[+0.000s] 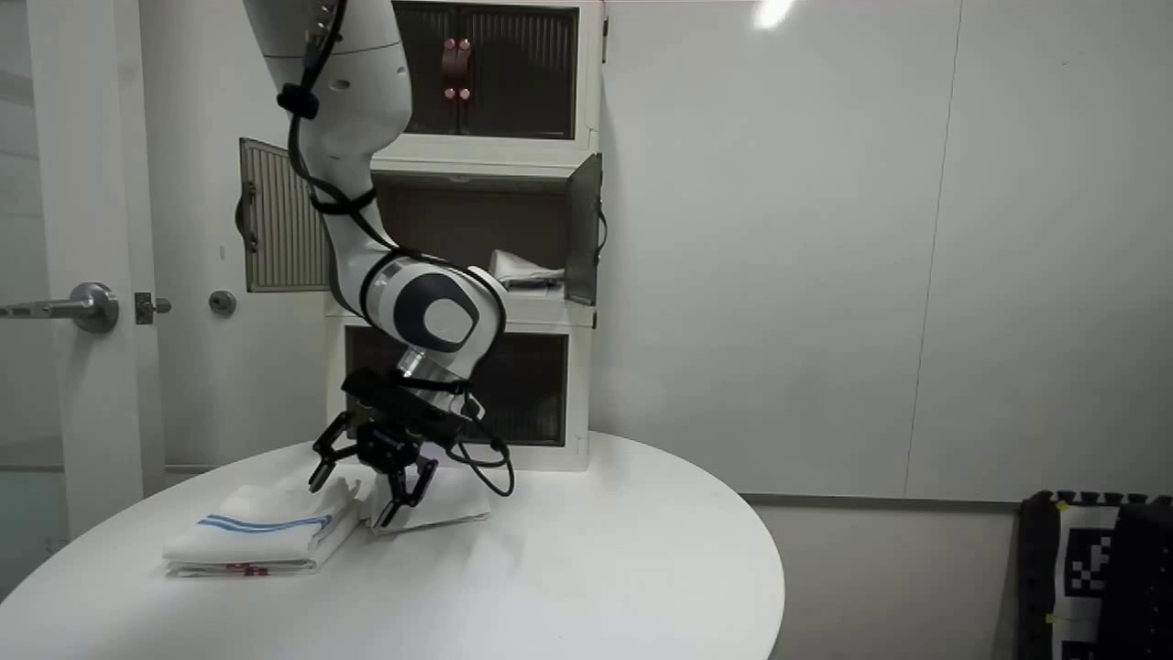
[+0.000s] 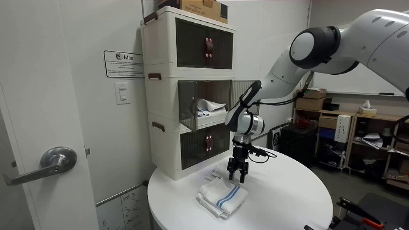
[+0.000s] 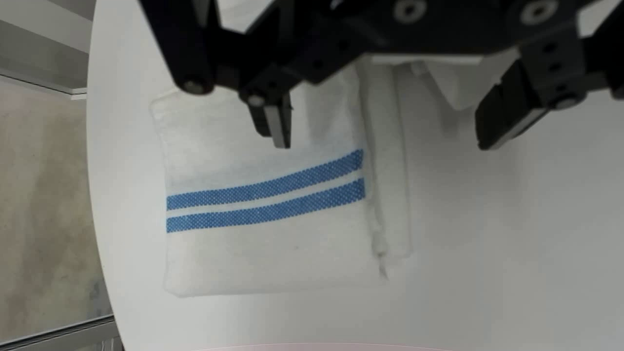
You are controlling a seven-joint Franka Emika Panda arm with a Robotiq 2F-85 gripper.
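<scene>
A folded white towel with two blue stripes (image 1: 258,539) lies at the left of the round table; the wrist view shows its striped top (image 3: 263,251) below the fingers. A second folded white cloth (image 1: 448,502) rests just right of it, partly behind my gripper (image 1: 354,501). Open, with a wide gap and nothing held, the gripper hangs above the towels. One finger (image 3: 275,123) is over the striped towel, while the other is beyond its right side. In the second exterior view, the gripper (image 2: 236,180) is behind the striped towel (image 2: 226,195).
Against the wall stands a stacked white cabinet (image 2: 163,111), its middle compartment open with both doors swung out. White cloths (image 2: 210,106) lie inside it. The right half of the table (image 1: 649,539) is clear.
</scene>
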